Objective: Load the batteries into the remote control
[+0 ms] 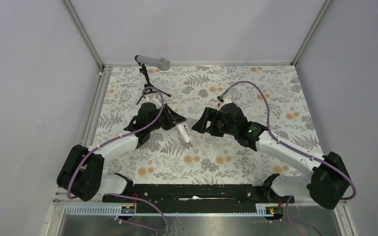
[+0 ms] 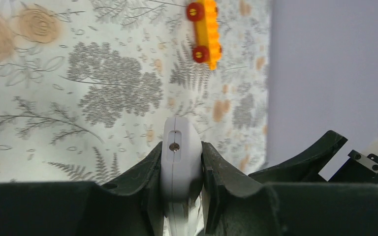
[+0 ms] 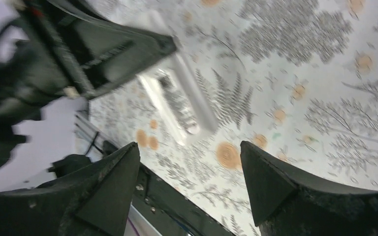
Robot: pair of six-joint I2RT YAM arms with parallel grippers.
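My left gripper (image 1: 176, 119) is shut on the white remote control (image 2: 181, 152), which hangs from its fingers in the middle of the table and stands upright between them in the left wrist view. In the right wrist view the remote (image 3: 201, 110) shows its long open compartment, partly blurred, with what look like metal parts inside; whether batteries lie in it I cannot tell. My right gripper (image 1: 202, 123) is just right of the remote, open, with nothing seen between its fingers.
A yellow toy with red wheels (image 2: 206, 34) lies on the patterned table (image 1: 256, 162). A microphone on a black tripod (image 1: 152, 61) stands at the back left. The front middle of the table is clear.
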